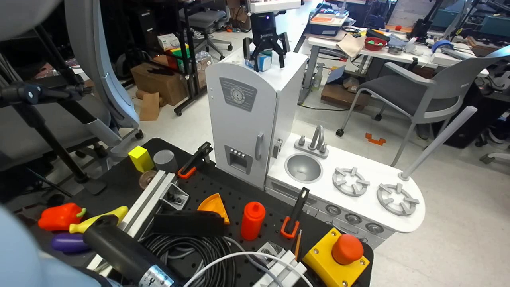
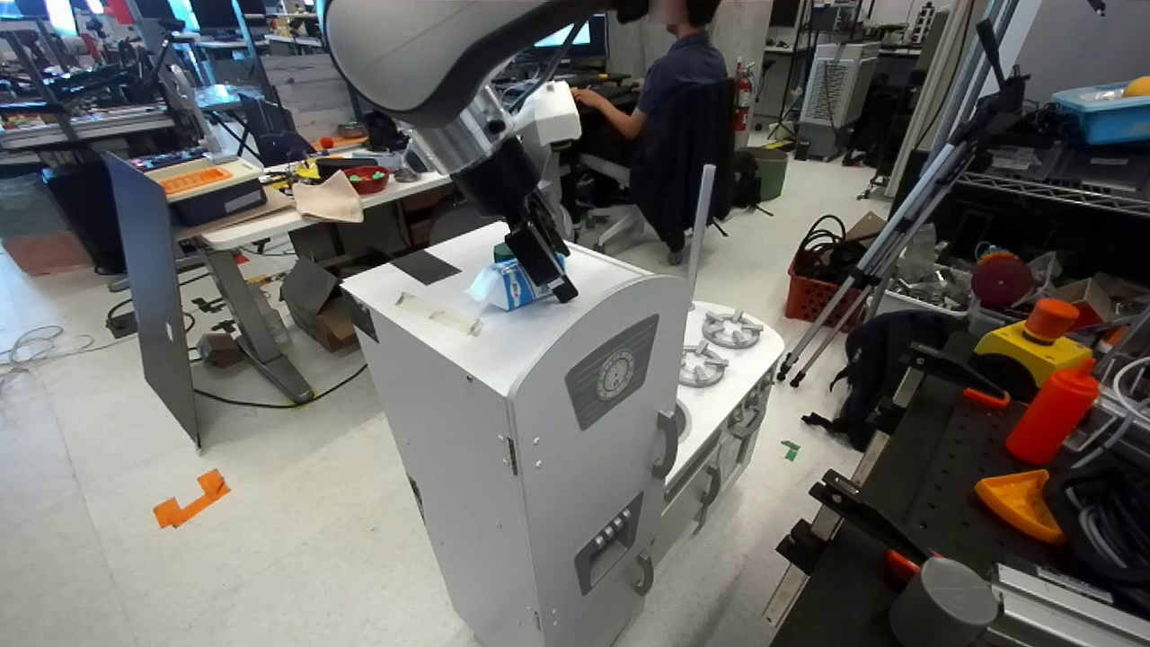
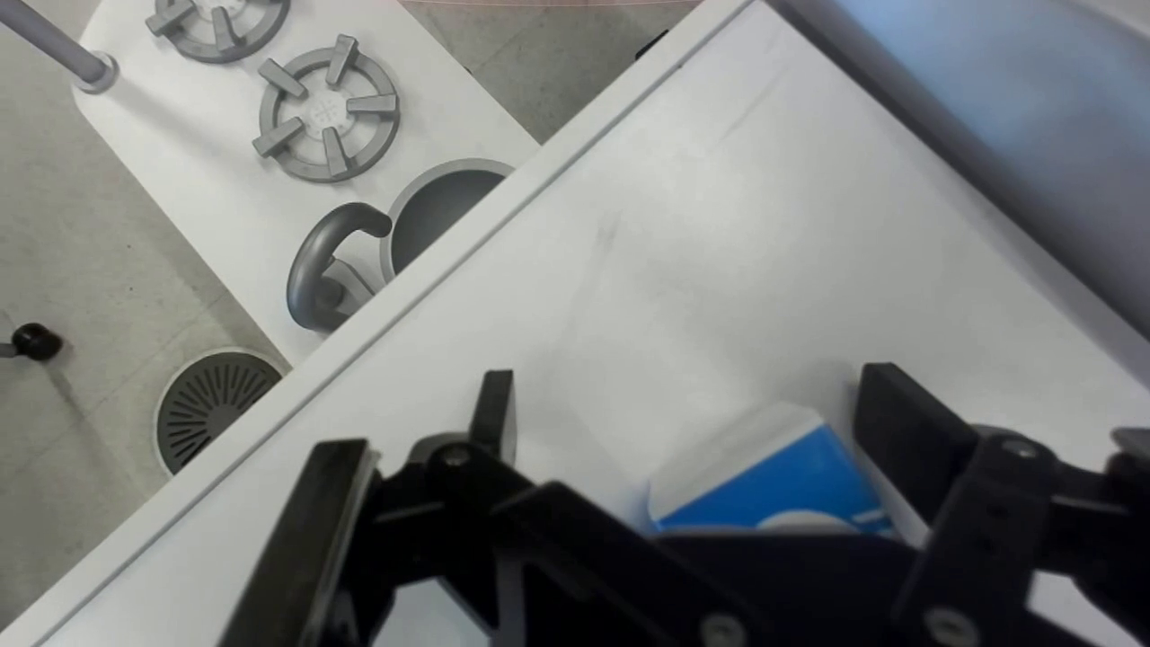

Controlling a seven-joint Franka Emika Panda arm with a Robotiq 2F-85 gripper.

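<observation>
A small blue-and-white carton lies on the white top of the toy fridge. In the wrist view the carton sits low between the spread fingers, close to the right-hand one, and its lower part is hidden behind the gripper body. My gripper is open, pointing down at the fridge top, with a wide bare gap beside the left-hand finger. Exterior view 2 shows the fingers right against or just over the carton; contact is hard to tell. Something green shows behind it.
Beside the fridge, lower down, is the toy counter with a sink, faucet and two burners. A black pegboard table in front carries a red bottle, clamps, cables and toy food. Much of the fridge top is clear.
</observation>
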